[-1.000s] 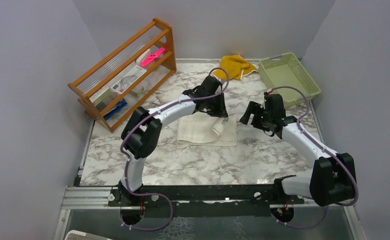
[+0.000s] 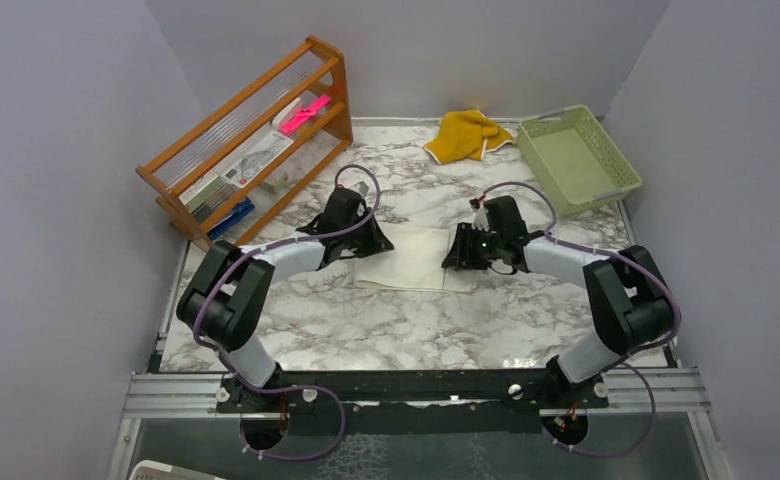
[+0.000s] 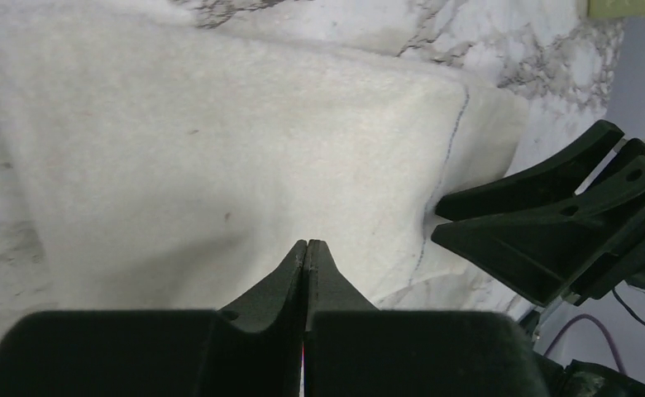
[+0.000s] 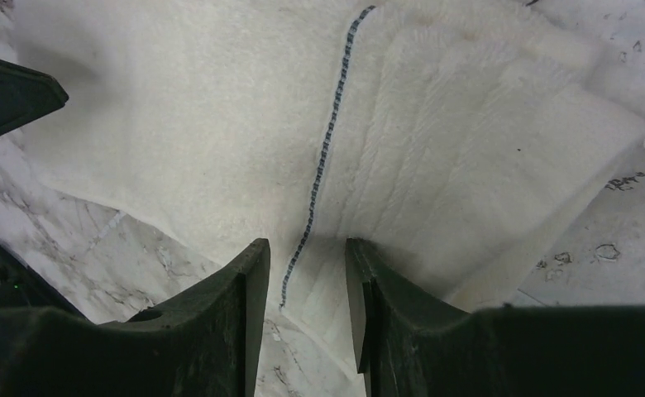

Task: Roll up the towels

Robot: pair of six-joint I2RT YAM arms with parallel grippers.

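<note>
A folded white towel (image 2: 409,260) lies flat in the middle of the marble table, with a dark stitched line (image 4: 322,157) near its right end. Over its left part is my left gripper, its tips pressed together with nothing showing between them. My right gripper is above the right end, its fingers apart on either side of the stitched line's lower part; towel cloth shows in the gap. Whether its tips touch the cloth I cannot tell. A crumpled yellow towel (image 2: 466,135) rests at the back of the table.
An empty green basket (image 2: 616,158) stands at the back right. A wooden rack (image 2: 331,75) holding a pink item (image 2: 304,115) and boxes stands at the back left. Marble in front of the white towel (image 2: 416,330) is bare.
My left gripper let go of a towel flap, which now lies flat, and moved left and down. My right gripper came in leftward from beside the towel to over its right end.
</note>
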